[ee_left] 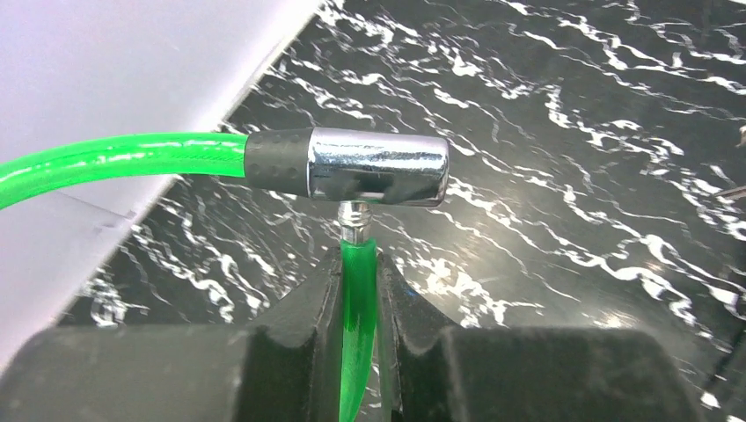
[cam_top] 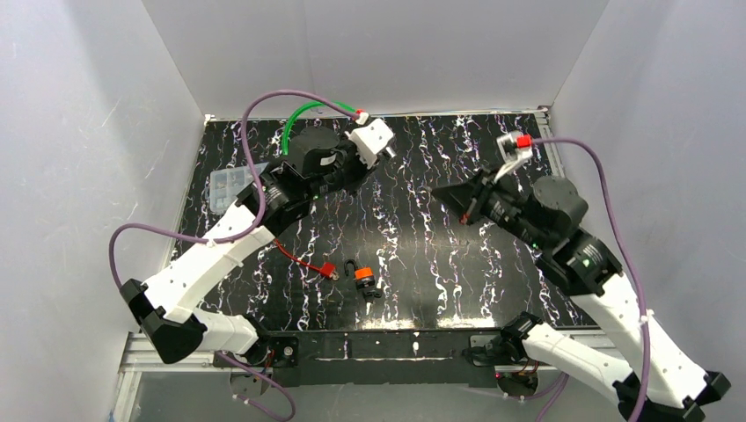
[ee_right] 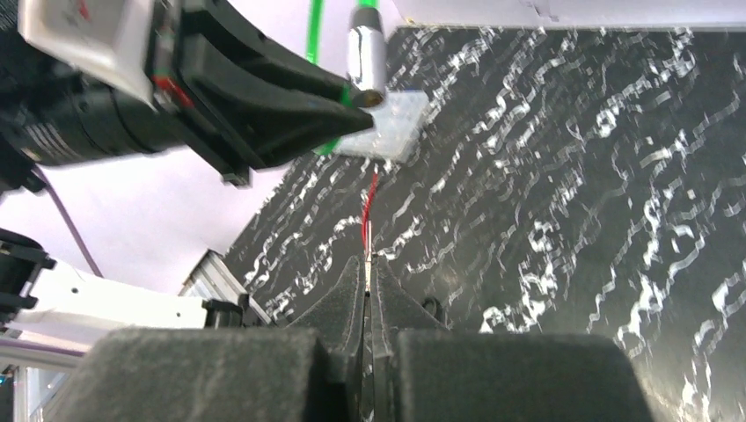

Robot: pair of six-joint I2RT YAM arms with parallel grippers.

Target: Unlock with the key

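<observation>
A green cable lock (ee_left: 123,156) has a chrome cylinder (ee_left: 378,167) joined crosswise to the cable's end pin (ee_left: 355,221). My left gripper is shut on the green cable just below that pin. In the right wrist view the chrome cylinder (ee_right: 367,57) hangs above the left gripper's dark fingers (ee_right: 299,123), raised over the table. My right gripper (cam_top: 433,190) is in the air to its right, pointing left. Its fingers (ee_right: 352,308) are closed on a thin silver key (ee_right: 369,239), which sticks out ahead. The keyhole's exact place is unclear.
A red cable lock (cam_top: 327,269) and a black lock with an orange band (cam_top: 364,274) lie on the marbled table near the front. A clear compartment box (cam_top: 227,186) stands at the left. The table's right half is clear underneath the right arm.
</observation>
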